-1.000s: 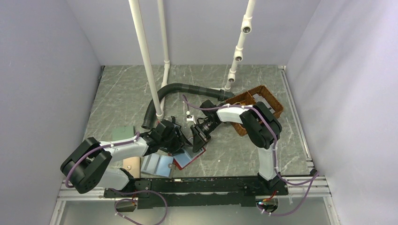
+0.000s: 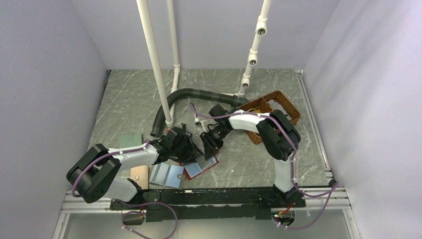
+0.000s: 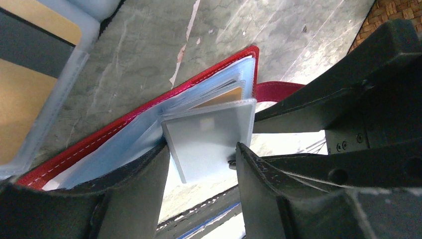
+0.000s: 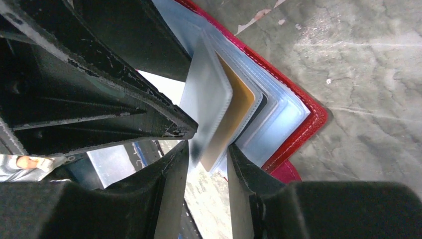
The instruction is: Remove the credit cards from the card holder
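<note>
A red-edged card holder [image 2: 199,172] lies open at the front centre, its translucent sleeves [image 3: 204,139] holding tan and dark cards [image 4: 231,104]. Both grippers crowd over it. My left gripper has its fingertips at the top sleeve's face and side, part open; whether it grips is unclear. My right gripper is part open at the edge of that sleeve, which stands raised between or just beyond its fingertips.
Other clear card sleeves [image 2: 166,175] and a tan item [image 2: 139,177] lie to the left. A wicker box [image 2: 291,112] stands at back right, and a black hose [image 2: 199,93] runs behind. The right front counter is clear.
Both arms have shifted slightly around the card holder, the left one's fingertips hardly moving, the right one's fingers staying at the sleeves.
</note>
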